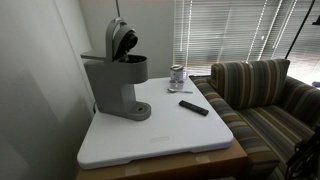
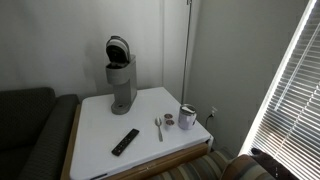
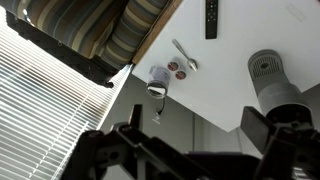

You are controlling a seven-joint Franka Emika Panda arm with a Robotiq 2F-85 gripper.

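On the white tabletop (image 1: 160, 135) stands a grey coffee maker (image 1: 114, 85) with its lid raised. A black remote (image 1: 194, 108) lies flat to its right. Toward the far end there is a light mug or canister (image 2: 187, 117). Beside it are two small coffee pods (image 2: 169, 120) and a spoon (image 2: 158, 129), all lying apart. My gripper is open, high above the table in the wrist view. Nothing sits between its dark fingers.
A striped armchair (image 1: 253, 90) stands close against the table's right side. Window blinds (image 1: 225, 30) hang behind. A dark sofa (image 2: 35, 125) is on the other side. The table's front part is bare.
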